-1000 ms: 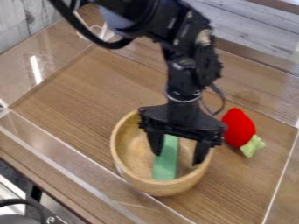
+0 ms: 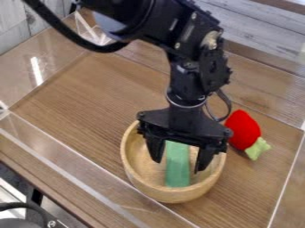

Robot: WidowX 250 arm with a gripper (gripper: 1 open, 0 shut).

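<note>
My black gripper (image 2: 179,142) hangs over a tan bowl (image 2: 155,183), its fingers spread open at the rim. Inside the bowl, below the gripper, a green object (image 2: 177,171) lies lengthwise, its far end partly covered by the gripper. Right of the gripper a red object (image 2: 242,130) with a pale green part rests on the wooden table, outside the bowl.
The wooden table (image 2: 89,107) is clear to the left of the bowl and at the lower right. Pale boards run along the top right. A black cable lies at the lower left corner.
The arm has shifted slightly and still reaches down over the bowl, covering much of the upper middle of the view. The bowl's position in view has shifted slightly.
</note>
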